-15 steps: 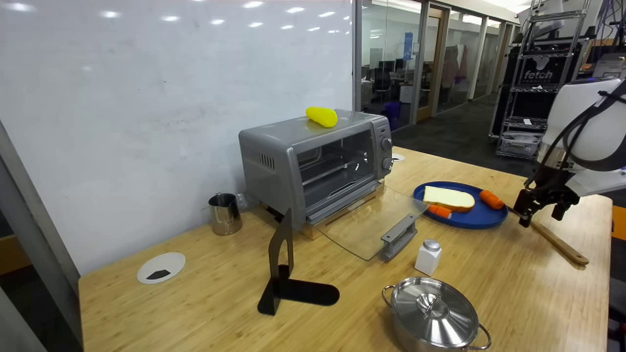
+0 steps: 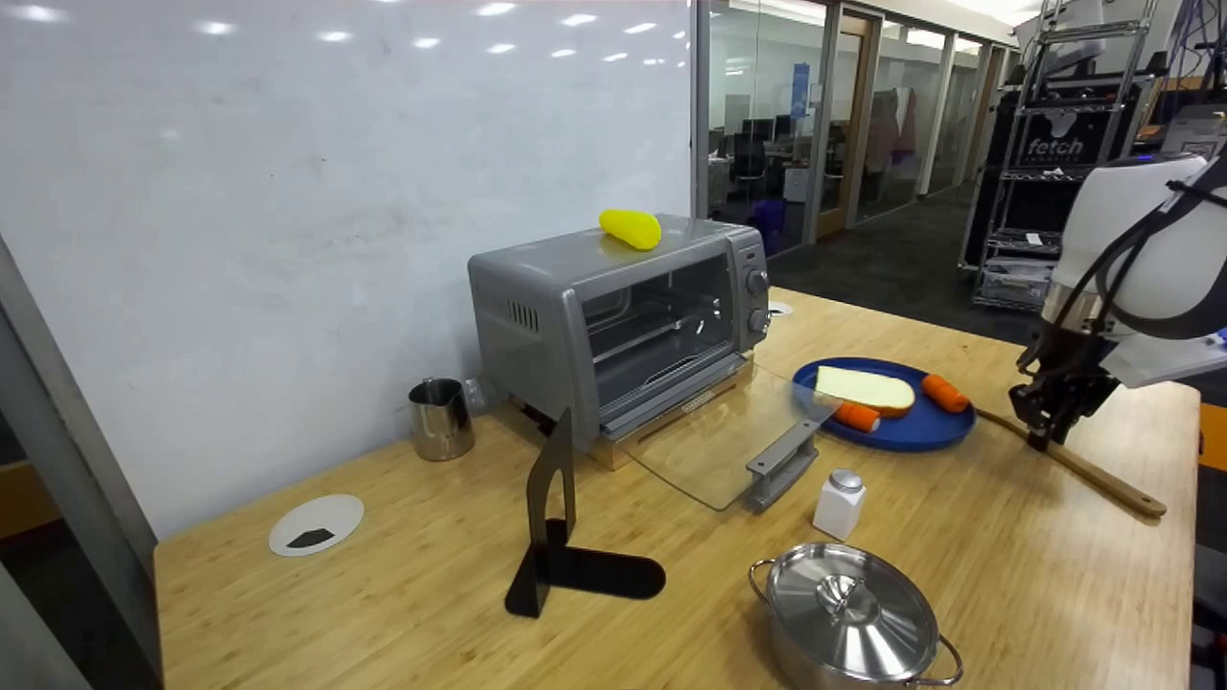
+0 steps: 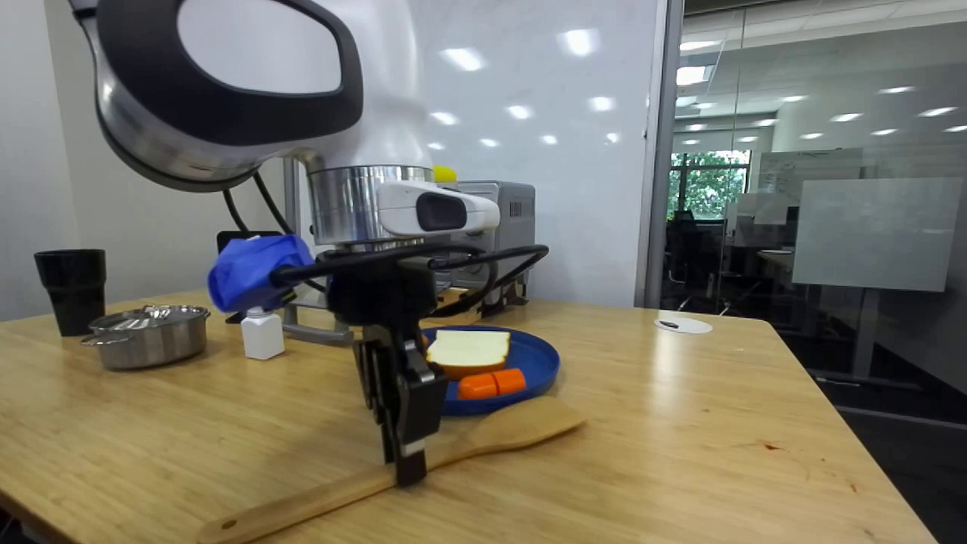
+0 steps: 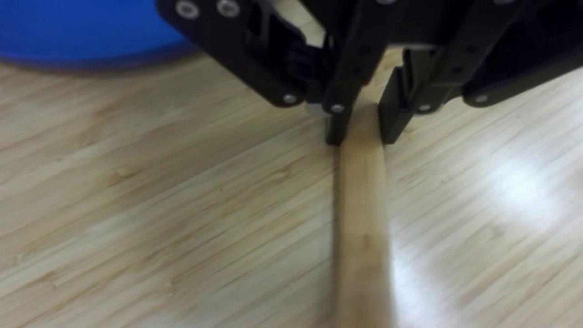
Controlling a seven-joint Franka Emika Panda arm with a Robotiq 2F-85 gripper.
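Observation:
A wooden spatula [image 3: 521, 425] lies flat along the table, its handle [image 4: 363, 229] running toward the viewer in the wrist view. Around that handle my gripper is shut, with one black finger against each side. In exterior view 2 the gripper [image 3: 406, 467] points straight down, its fingertips at about table height. The spatula's broad end lies close by the blue plate [image 3: 544, 367]. On the plate are a bread slice [image 2: 863, 391] and orange carrot pieces [image 2: 944, 393].
A toaster oven [image 2: 529, 299] has its glass door [image 2: 725, 443] lowered, with a yellow object [image 2: 630, 228] on top. A white shaker [image 2: 840, 504], a lidded pot [image 2: 851, 615], a black stand [image 2: 598, 571] and a metal cup [image 2: 440, 420] stand around. The right of the table is clear in exterior view 2.
The gripper's fingers have closed onto the handle. The plate with its food has shifted slightly left in exterior view 1, and the spatula's handle end has moved slightly right.

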